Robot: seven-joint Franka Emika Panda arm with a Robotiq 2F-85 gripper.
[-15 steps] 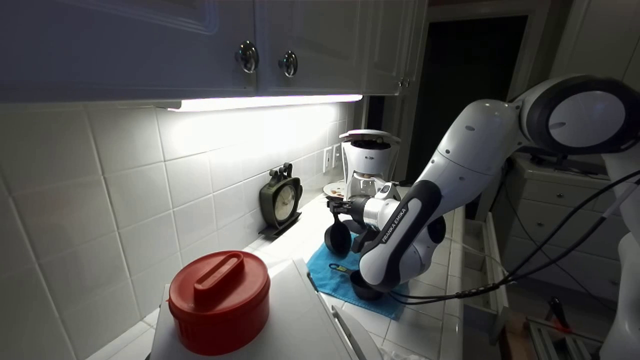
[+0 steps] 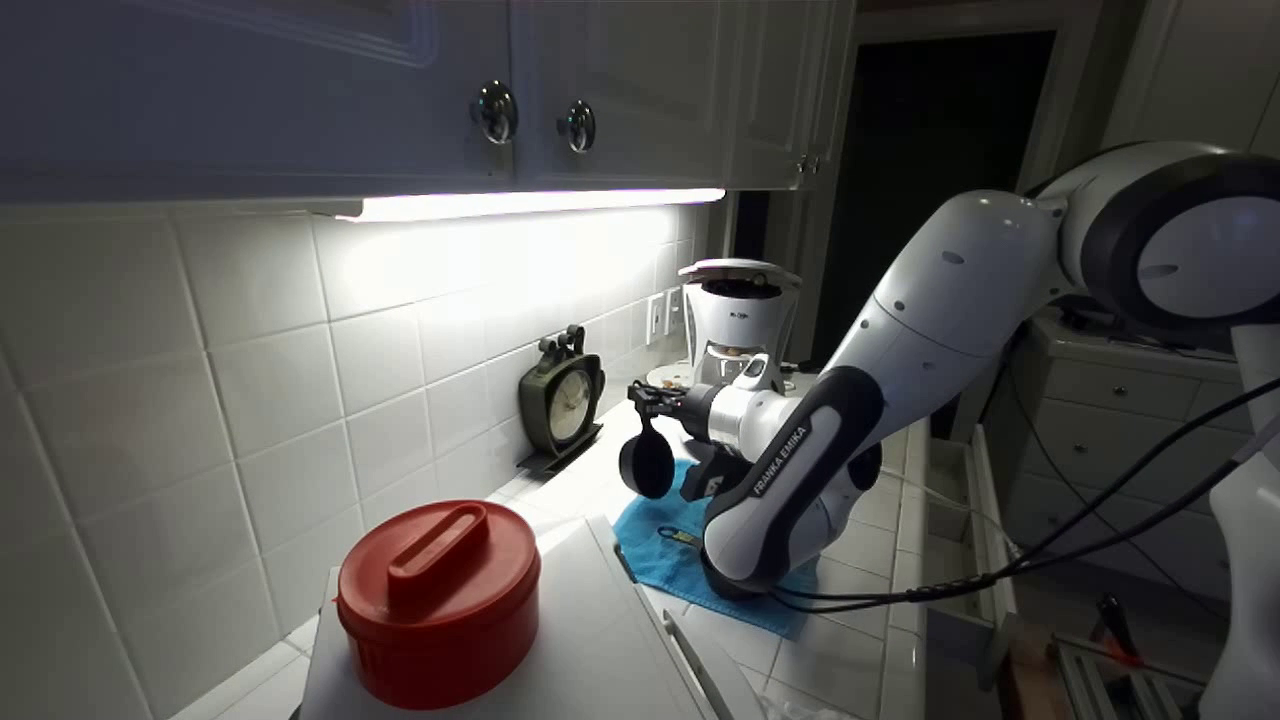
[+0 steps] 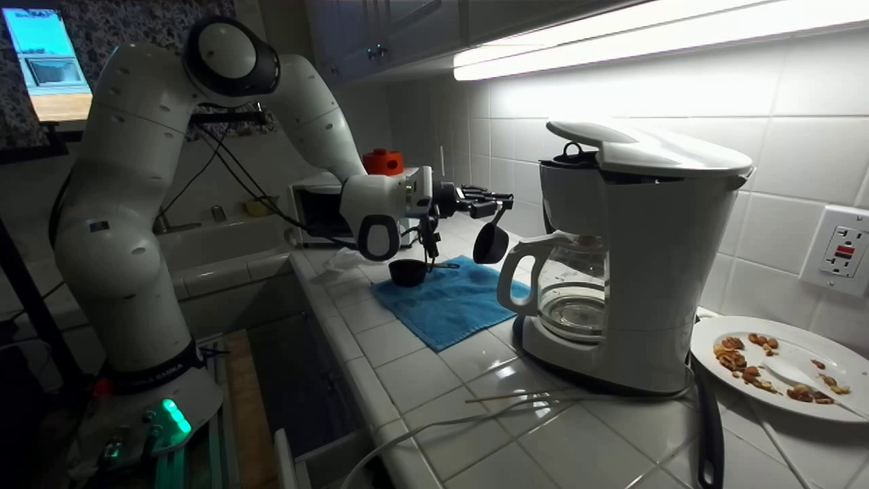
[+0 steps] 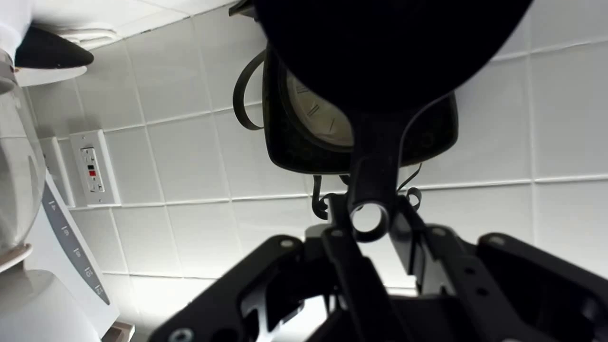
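A black round measuring cup (image 2: 648,464) hangs by its handle from my gripper (image 2: 649,394), its bowl tipped on its side. In the wrist view the fingers are shut on the handle (image 4: 374,165) near its end hole, and the dark bowl (image 4: 393,51) fills the top. From the other side the cup (image 3: 491,244) hangs in the air above the blue cloth (image 3: 456,318), left of the coffee maker (image 3: 652,269). A second black cup (image 3: 407,272) rests on the cloth, below my gripper (image 3: 506,200).
Against the tiled wall stands a dark green clock (image 2: 561,403). A red lidded container (image 2: 438,600) sits on a white appliance in front. A plate (image 3: 709,327) with nuts lies beyond the coffee maker. Cabinets (image 2: 648,96) hang overhead.
The arm has carried the cup toward the wall and slightly up, leftward in exterior view 1. The second cup on the cloth is now mostly hidden behind the arm there.
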